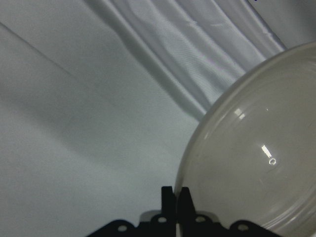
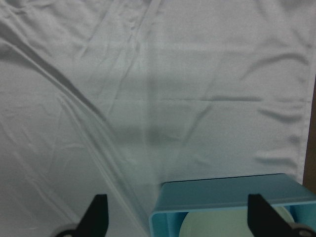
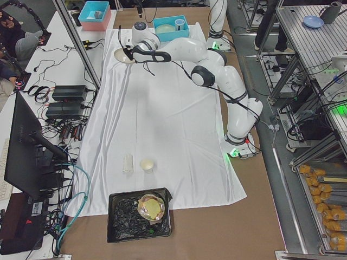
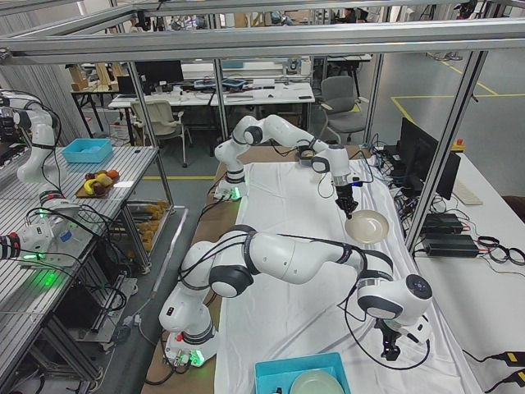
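A cream plate (image 4: 367, 226) (image 1: 252, 143) is held up over one side of the white cloth. My left gripper (image 4: 349, 212) is shut on its rim, as the left wrist view shows. My right gripper (image 4: 387, 348) hangs open above the cloth at the other end, beside a blue bin (image 2: 222, 190) holding a pale plate (image 2: 212, 224), with nothing seen between its fingers.
A cup (image 3: 147, 164), a small pale item (image 3: 128, 163) and a black tray (image 3: 116, 227) with a round item lie at one end of the cloth. The middle of the cloth is clear. Monitors (image 3: 27, 151) and cables line the side.
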